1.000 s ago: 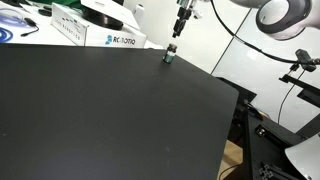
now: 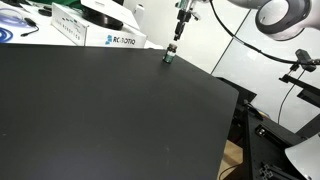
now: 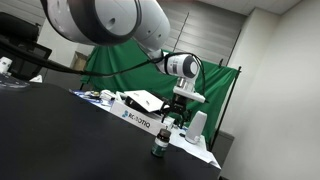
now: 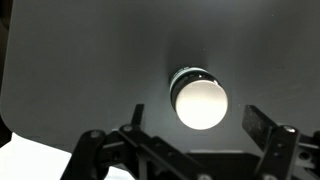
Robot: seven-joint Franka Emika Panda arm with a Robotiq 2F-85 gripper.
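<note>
A small dark bottle (image 2: 169, 55) with a greenish band stands upright near the far right corner of the black table. Seen from above in the wrist view, its round white cap (image 4: 202, 105) faces the camera. Above the bottle, my gripper (image 2: 178, 39) points down with its fingers wide apart and nothing held. The two fingers (image 4: 138, 117) appear on either side of the cap in the wrist view, clear of it. From the second exterior side, the bottle (image 3: 160, 144) is in plain sight, with the gripper higher up and behind it.
A white Robotiq box (image 2: 85, 28) sits past the table's back edge, with cables (image 2: 15, 25) to its left. Most of the black table (image 2: 100, 115) is bare. The table's right edge lies close to the bottle.
My gripper has come down slightly toward the bottle. The bottle has stayed in place.
</note>
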